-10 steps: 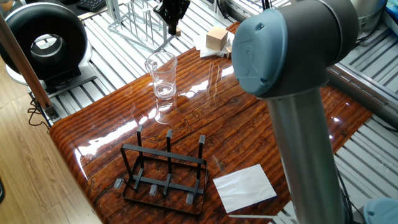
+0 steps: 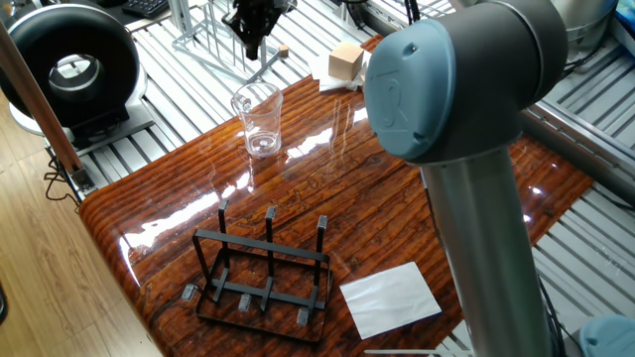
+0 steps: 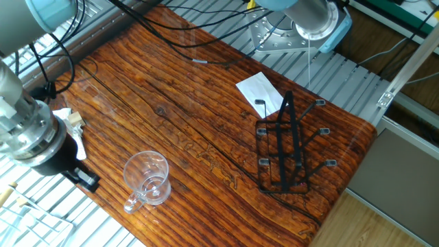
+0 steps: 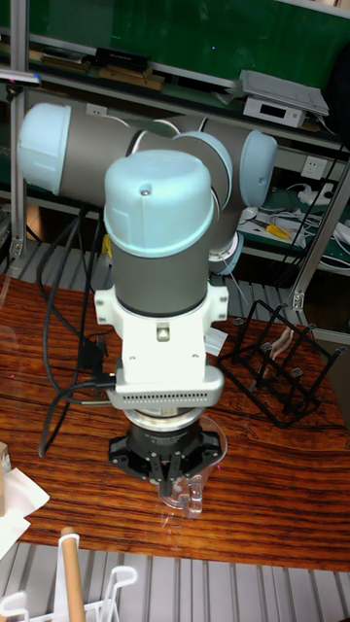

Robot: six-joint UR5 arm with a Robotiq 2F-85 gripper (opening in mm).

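Note:
A clear glass mug (image 2: 262, 124) stands upright near the table's far edge in exterior view 1, its handle turned towards that edge. In exterior view 2 the mug (image 3: 147, 180) is seen from above and looks empty. My gripper (image 3: 89, 182) hangs beside it, over the edge, apart from the mug. The black fingers (image 4: 165, 479) come together at the tip, with nothing showing between them. In exterior view 3 the gripper partly covers the mug (image 4: 213, 440). A black wire cup rack (image 2: 266, 288) with several upright prongs stands empty on the table's opposite side.
A white sheet (image 2: 391, 299) lies flat beside the rack. A wooden block (image 2: 345, 61) sits on paper at the table's corner. Beyond the edge stands a white wire rack (image 4: 104, 602). Bare tabletop (image 3: 199, 130) separates mug and black rack.
In exterior view 1 my gripper has shifted left, nearer to above the mug, and the arm has turned slightly. Mug, rack and sheet have stayed put.

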